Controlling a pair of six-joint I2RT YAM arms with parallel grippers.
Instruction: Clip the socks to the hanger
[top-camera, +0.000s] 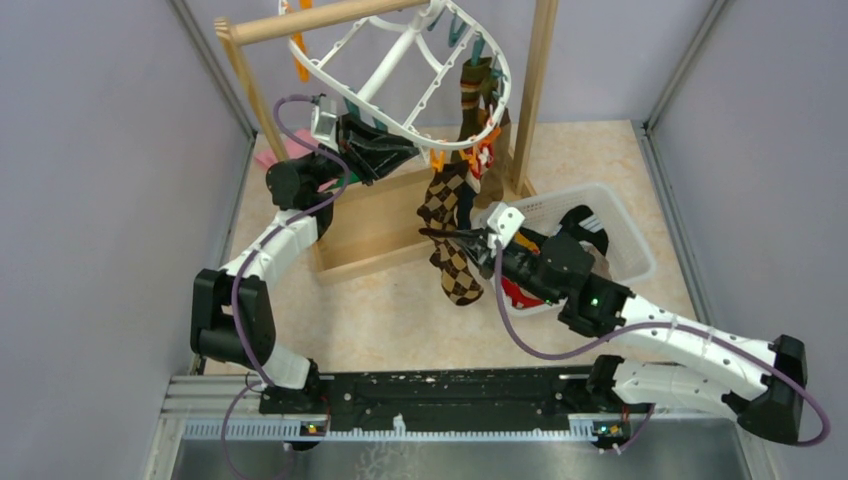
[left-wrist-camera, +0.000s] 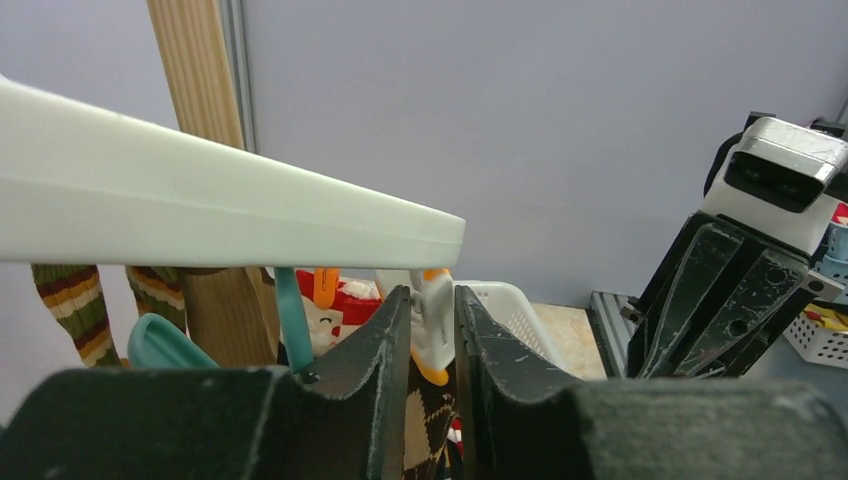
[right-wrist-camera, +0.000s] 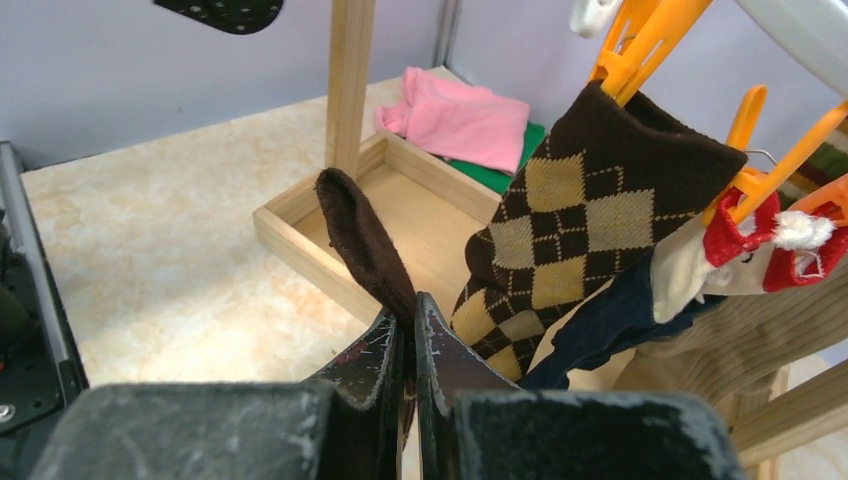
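Observation:
The white round hanger (top-camera: 410, 130) hangs from a wooden frame with socks clipped along its right side. An argyle sock (right-wrist-camera: 590, 215) hangs from an orange clip (right-wrist-camera: 650, 50), beside red-cuffed socks (right-wrist-camera: 740, 240). My right gripper is shut on a brown sock (right-wrist-camera: 355, 230), whose tip sticks up between the fingers; in the top view it is at the hanging argyle socks. My left gripper is at the hanger's front rim, its fingertips either side of a white piece of it, part open; whether it grips that piece I cannot tell.
A white basket (top-camera: 625, 240) of socks stands at the right. A wooden tray base (top-camera: 365, 260) lies under the hanger, with pink cloth (right-wrist-camera: 460, 125) at its back left. The front-left table is clear.

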